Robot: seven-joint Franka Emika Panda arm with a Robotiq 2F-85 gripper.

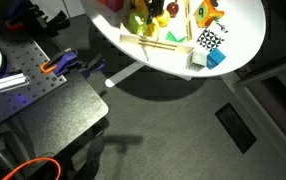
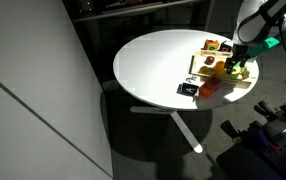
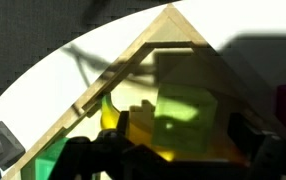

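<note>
In the wrist view a green block point(image 3: 184, 118) lies inside the wooden tray point(image 3: 133, 52), close to one corner. My gripper is open around it. One dark finger point(image 3: 111, 150) stands to its left and the other to its right, with gaps visible on both sides. Yellow, banana-like pieces point(image 3: 138, 134) lie partly under the block and fingers. From the side, the gripper point(image 2: 237, 66) reaches down into the tray point(image 2: 199, 64) at the right part of the white table. Whether the block touches the tray floor is hidden.
Another green piece point(image 3: 51, 160) lies in the tray. Outside it are a checkered cube point(image 1: 210, 39), a white cube point(image 1: 197, 60), a blue block point(image 1: 216, 57) and a red block point(image 2: 210, 87). The table's left half point(image 2: 158, 60) is clear.
</note>
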